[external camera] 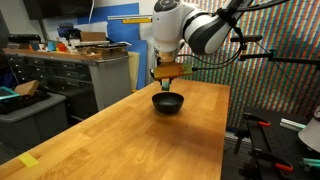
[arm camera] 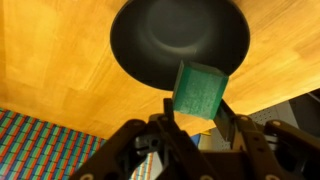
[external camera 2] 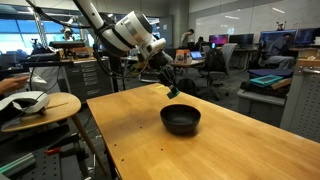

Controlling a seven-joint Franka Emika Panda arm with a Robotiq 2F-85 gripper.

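Observation:
A green block (arm camera: 199,90) is gripped between the fingers of my gripper, which is shut on it in the wrist view. Below it on the wooden table lies a black bowl (arm camera: 180,42), upright and showing a bare inside where it is visible. The block covers part of the bowl's near rim in the wrist view. From the second outside view, the gripper (external camera 2: 172,91) hangs above and just behind the bowl (external camera 2: 180,120). In the first outside view the gripper (external camera: 165,84) is over the bowl (external camera: 168,103).
Much of the wooden table (external camera: 125,140) is clear around the bowl. A small yellow patch (external camera: 28,159) lies at its near left corner. Benches with tools and bins (external camera 2: 272,82) stand beyond the table.

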